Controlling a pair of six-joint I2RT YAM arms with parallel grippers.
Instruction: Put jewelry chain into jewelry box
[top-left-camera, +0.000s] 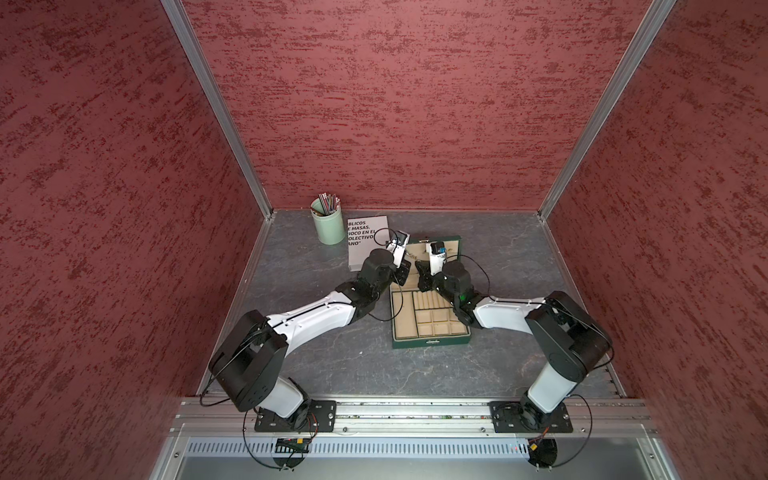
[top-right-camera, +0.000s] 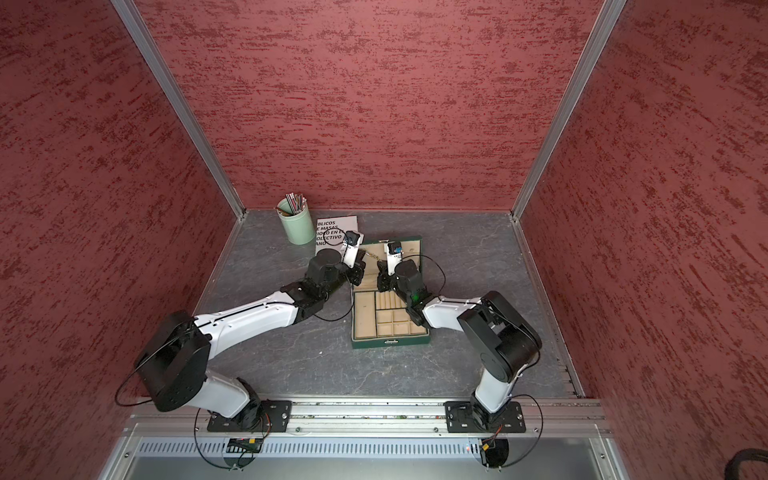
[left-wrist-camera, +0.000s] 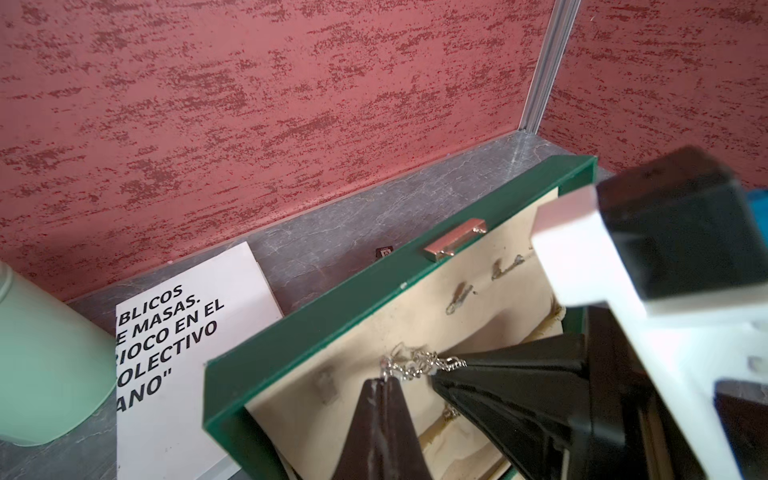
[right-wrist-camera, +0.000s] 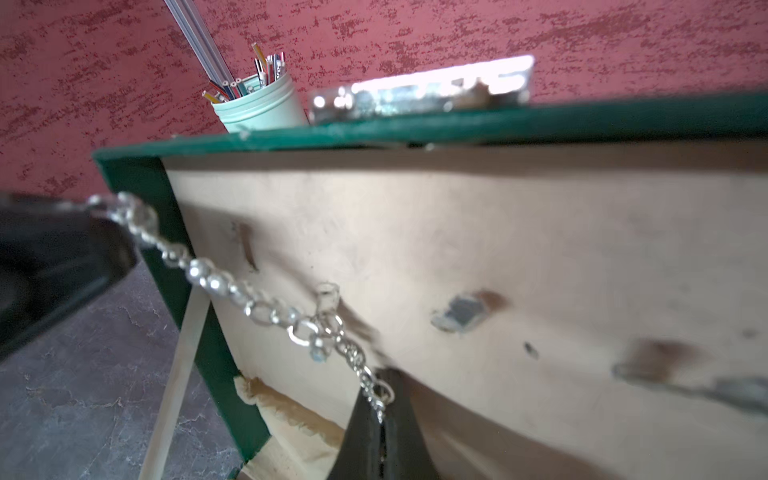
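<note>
The open green jewelry box (top-left-camera: 405, 316) stands mid-table, beige compartments in front, raised lined lid (right-wrist-camera: 560, 224) behind with small hooks. In the right wrist view a silver chain (right-wrist-camera: 260, 312) is strung across the lid's lining between my two grippers. My left gripper is shut with one end of the chain at its tips. My right gripper is shut on the other end. Both grippers are close together over the back half of the box.
A white printed book (left-wrist-camera: 184, 344) lies left of the lid. To the left of it stands a mint cup (top-left-camera: 329, 229) of pencils. The grey table is clear to the right and in front.
</note>
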